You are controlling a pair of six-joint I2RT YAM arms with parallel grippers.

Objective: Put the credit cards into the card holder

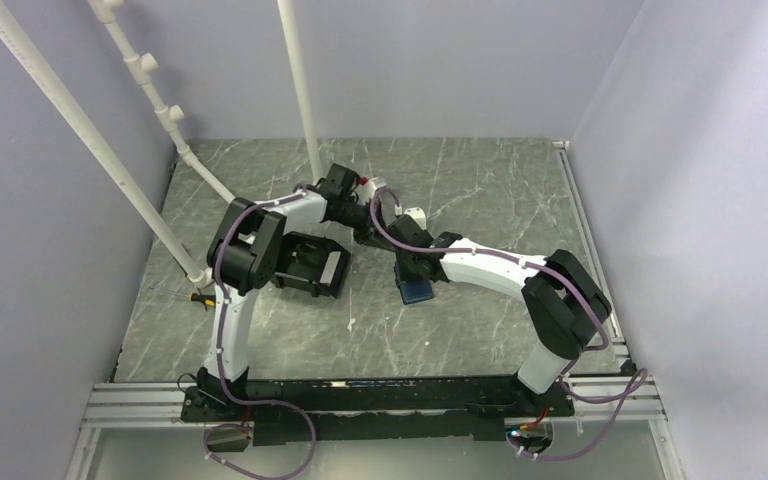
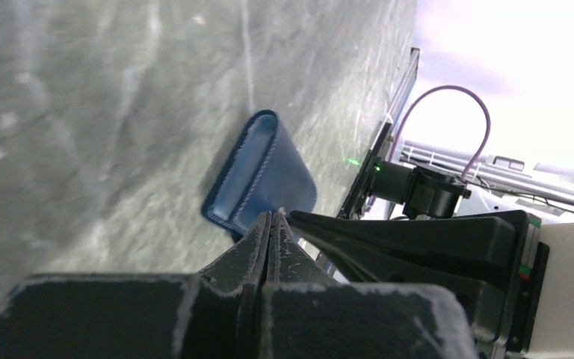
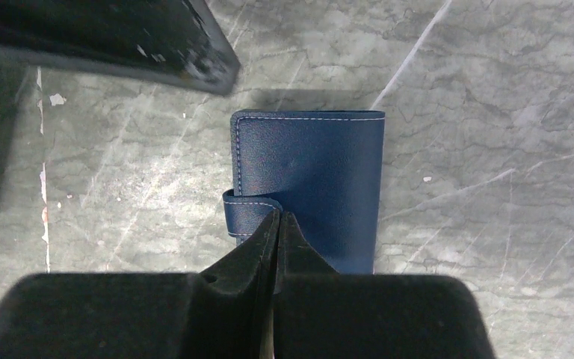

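A dark blue card holder (image 1: 416,292) with pale stitching lies on the grey table, partly covered by my right arm in the top view. Seen from the right wrist, the holder (image 3: 314,157) is folded closed, its strap (image 3: 247,215) lying over the left edge. The tips of my right gripper are shut at the strap's end, with nothing visible between them. My left gripper is shut too and stands off to the left; past its tips the left wrist view shows the holder (image 2: 288,176) from its end. No loose card can be made out.
A black open box (image 1: 308,262) holding a pale flat item (image 1: 330,268) stands under the left arm. A yellow-handled tool (image 1: 203,299) lies at the far left beside white poles. The right and front parts of the table are free.
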